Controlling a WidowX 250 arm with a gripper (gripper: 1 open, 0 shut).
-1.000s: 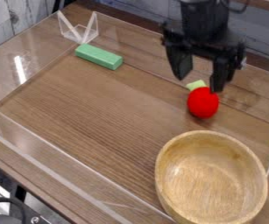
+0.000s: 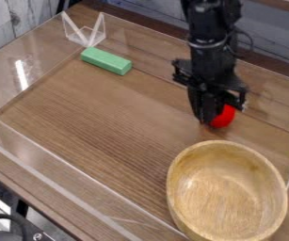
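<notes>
My black gripper (image 2: 207, 111) is low over the table at the right of centre, its tip in front of a red object (image 2: 225, 119), most of which is hidden behind it; whether they touch is unclear. The gripper's fingers look close together; I cannot see anything held between them.
A wooden bowl (image 2: 227, 193) fills the lower right. A green block (image 2: 105, 60) lies at the upper left near a white wire-like item (image 2: 87, 30). The table's left and middle (image 2: 90, 141) are otherwise clear. A dark cable curves at the lower-left corner.
The gripper has come down and forward onto the red object's area, now covering much of it. The small light-green item behind the red object is no longer visible.
</notes>
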